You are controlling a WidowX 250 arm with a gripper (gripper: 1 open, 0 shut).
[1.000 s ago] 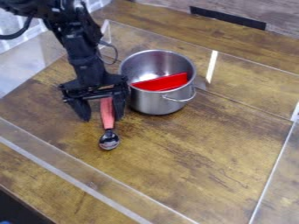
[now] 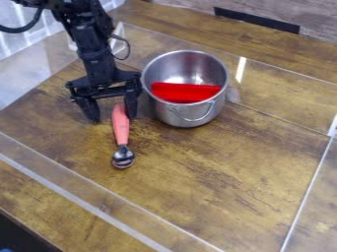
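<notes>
The black gripper (image 2: 105, 98) is low on the left of centre, its fingers open beside the upper end of a pink-handled spoon (image 2: 121, 128). The spoon lies on the wooden table, its metal head toward the front. Right of it stands a steel pot (image 2: 182, 71) with a red object (image 2: 184, 93) inside.
The wooden table (image 2: 250, 187) is clear to the right and front. A dark edge runs along the back at top right.
The gripper has moved back and slightly left, away from the middle of the spoon, showing more of its pink handle. The spoon looks little changed.
</notes>
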